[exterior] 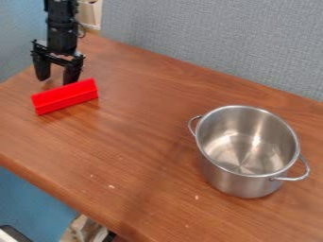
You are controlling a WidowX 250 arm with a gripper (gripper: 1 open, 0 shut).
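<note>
A black gripper [57, 68] hangs at the upper left of the table, its two fingers spread apart with no object visible between them. Just below it lies a long red block [64, 95], set at a slight diagonal on the wood. A large steel pot [247, 166] with two side handles stands upright on the right side of the table; its interior looks empty.
The wooden table [139, 142] is bare through the middle. A grey textured wall [214, 43] runs along the back. The table's left edge borders a blue surface at the lower left.
</note>
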